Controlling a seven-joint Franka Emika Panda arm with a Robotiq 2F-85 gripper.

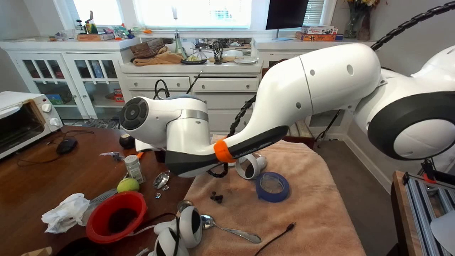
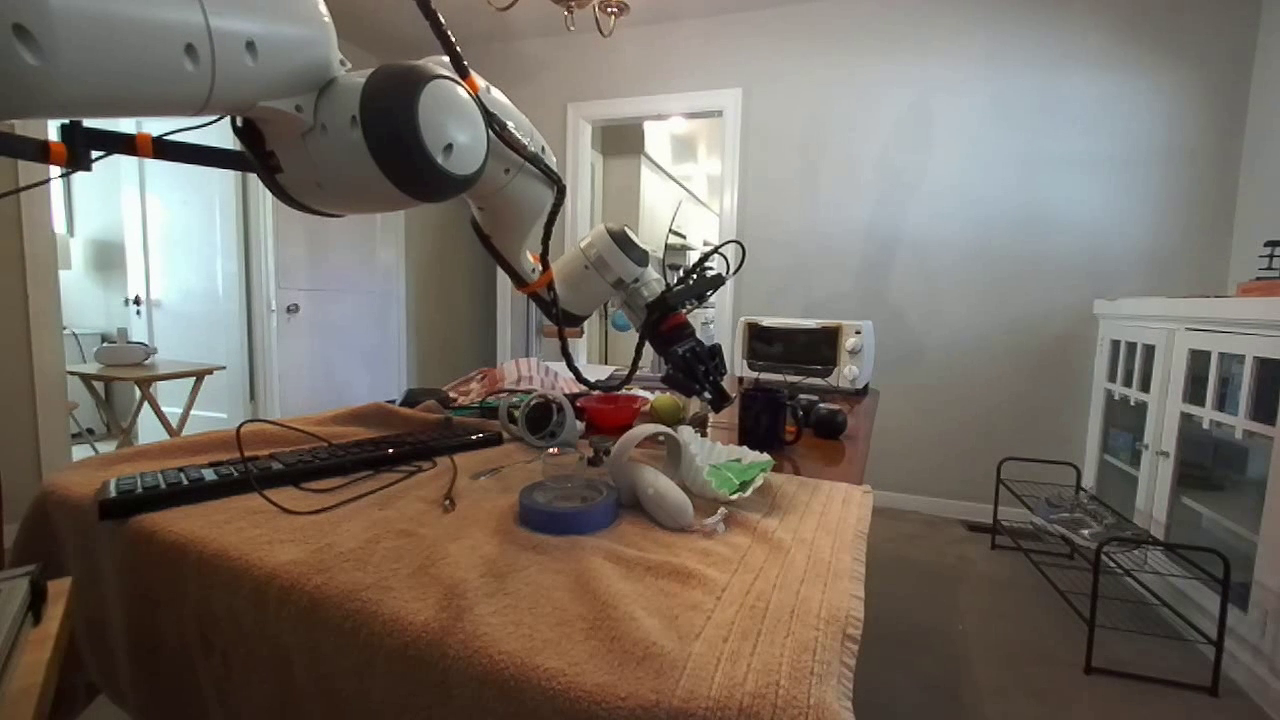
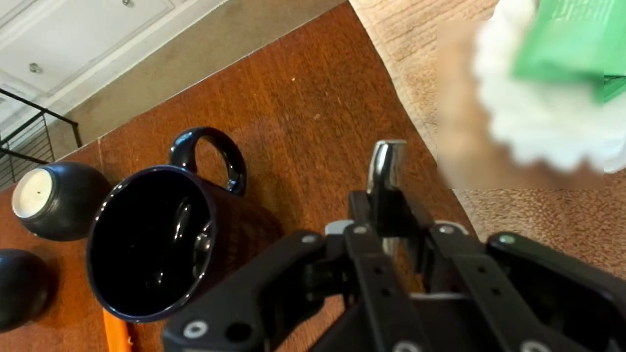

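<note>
A shiny metal spoon handle (image 3: pixel 387 164) rises between the black fingers of my gripper, which is shut on it. In exterior view 1 the spoon's bowl (image 1: pixel 161 180) shows below the arm, over or on the bare wood; I cannot tell if it touches. That view hides the gripper behind the arm. Exterior view 2 has the gripper (image 2: pixel 719 398) pointing down beside a dark blue mug (image 2: pixel 761 420). From the wrist, the upright mug (image 3: pixel 237 234) stands left of the fingers, its handle toward the top and shiny reflections inside.
Dark round objects (image 3: pixel 76 202) sit beyond the mug. On the towel (image 1: pixel 298 222) lie blue tape (image 1: pixel 273 195), a white controller (image 1: pixel 248 167) and another spoon (image 1: pixel 236 232). A shaker (image 1: pixel 134 168), tennis ball (image 1: pixel 128 185) and red bowl (image 1: pixel 94 226) stand on the wood.
</note>
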